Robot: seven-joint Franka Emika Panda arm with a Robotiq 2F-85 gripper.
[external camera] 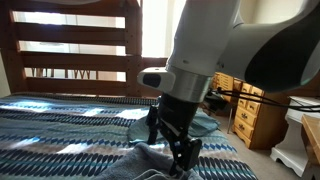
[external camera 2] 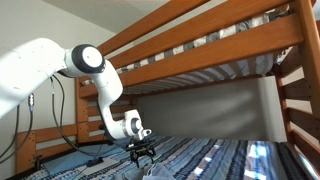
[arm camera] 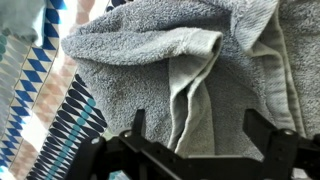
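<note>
A crumpled grey towel (arm camera: 130, 85) fills most of the wrist view, its folds and hemmed edge raised in the middle. My gripper is open above it, fingers wide apart, with nothing visibly held between them. In exterior view 1 the gripper (external camera: 169, 142) hangs over the towel (external camera: 143, 165) at the bottom edge; whether the fingertips touch the cloth cannot be told. The second exterior view shows the gripper (external camera 2: 141, 153) low over the bed, close to the towel (external camera 2: 158, 173).
Under the towel lies a bed with a striped blue-and-white cover (external camera: 60, 135). A pale teal cloth (external camera: 203, 124) rests behind the gripper. Wooden bunk rails (external camera: 70, 34) stand at the back, and the upper bunk (external camera 2: 200, 50) spans overhead. A wooden dresser (external camera: 250, 115) is at right.
</note>
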